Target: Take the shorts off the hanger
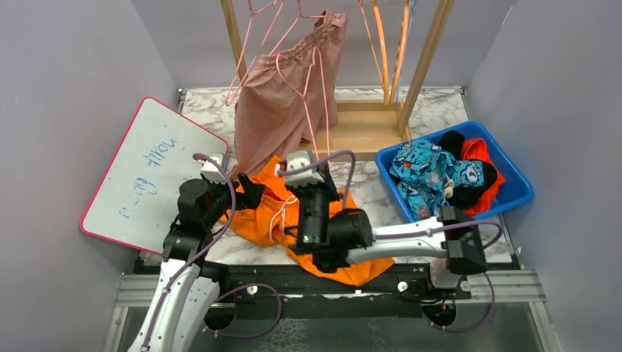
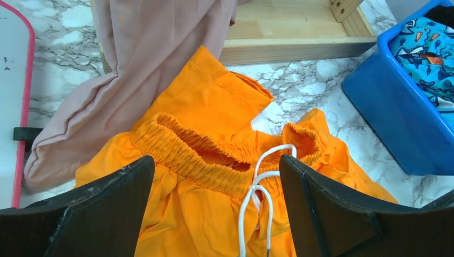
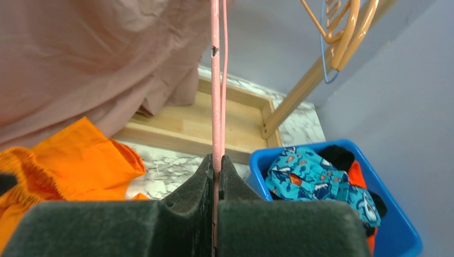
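Note:
Orange shorts [image 2: 198, 182] with a white drawstring lie loose on the marble table, off any hanger. Above them my left gripper stands open, its fingers [image 2: 101, 206] apart and nothing between them. My right gripper is shut on the pink hanger [image 3: 216, 96], whose thin wire runs between the fingertips. In the top view this hanger [image 1: 306, 95] comes down toward the right arm in front of the rack. Behind it hang mauve shorts [image 1: 275, 95]; how they are held at the waistband is partly hidden.
On the right stands a blue bin [image 1: 522, 192] holding several crumpled clothes. A whiteboard [image 1: 139, 180] lies at the left. The wooden rack base [image 1: 367, 125] is at the back, with orange hangers [image 1: 389, 51] above it. Marble is bare between shorts and bin.

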